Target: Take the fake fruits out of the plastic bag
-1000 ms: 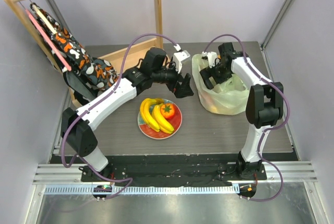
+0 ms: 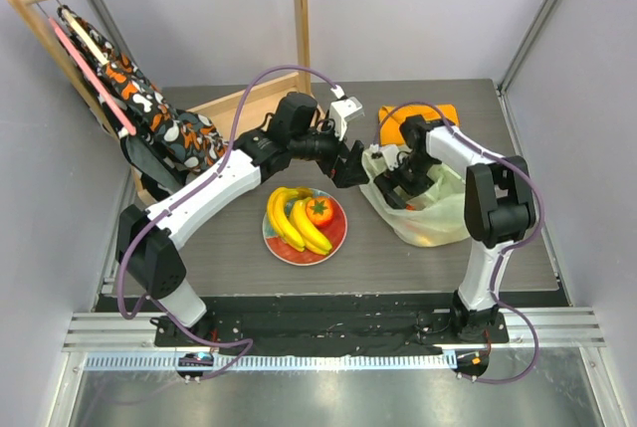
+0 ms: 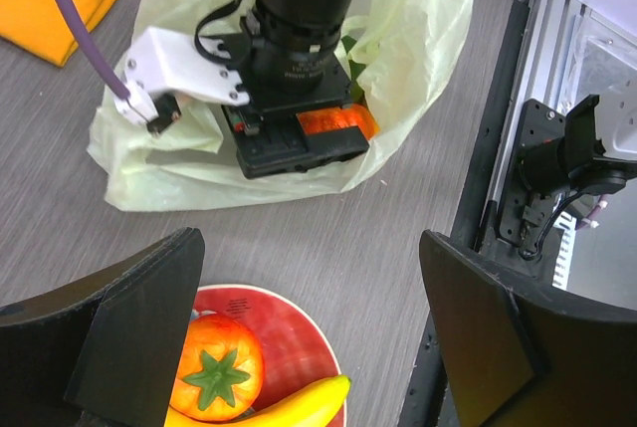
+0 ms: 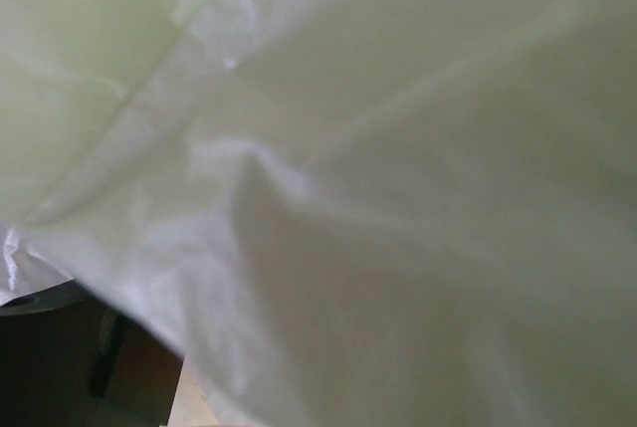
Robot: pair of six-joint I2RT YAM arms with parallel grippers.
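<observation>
The pale plastic bag lies on the right of the table. My right gripper is down inside it, open, beside an orange fruit; bag film fills most of the right wrist view. My left gripper hangs open and empty above the table, left of the bag. A red plate below it holds bananas and an orange tomato-like fruit.
An orange cloth lies behind the bag. A wooden rack with hanging clothes stands at the left. Bare table shows between plate and bag.
My right gripper has moved toward the front of the table, lower in the top view, and the bag has shifted with it, uncovering more orange cloth. The left arm is nearly still.
</observation>
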